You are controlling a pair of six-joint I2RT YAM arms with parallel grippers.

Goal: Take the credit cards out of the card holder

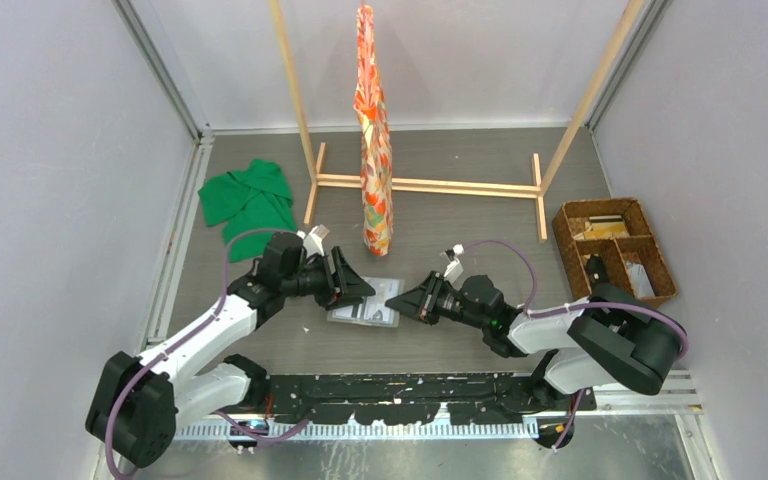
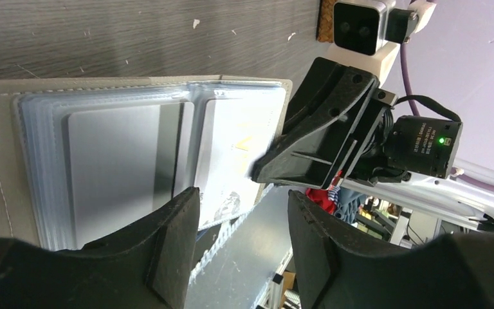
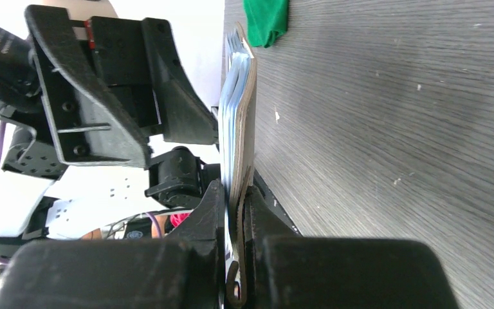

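A beige card holder with clear plastic sleeves (image 2: pixel 42 154) is held up on its side, its right edge gripped by my right gripper, which is shut on it. In its sleeves, the left wrist view shows a whitish card (image 2: pixel 112 167) and, to the right, a white card with faint yellow print (image 2: pixel 241 145). My left gripper stands open in front of the holder's face, and no card shows between its fingers. From above, the card holder (image 1: pixel 380 300) lies between both grippers, partly hidden by the left one (image 1: pixel 360 290).
At the right, a wicker basket (image 1: pixel 563 228) has compartments holding yellow items, a dark object and white items. A green cloth (image 1: pixel 250 205) lies at the left. Behind, an orange patterned cloth (image 1: pixel 375 150) hangs from a wooden rack (image 1: pixel 430 187). The table between is bare.
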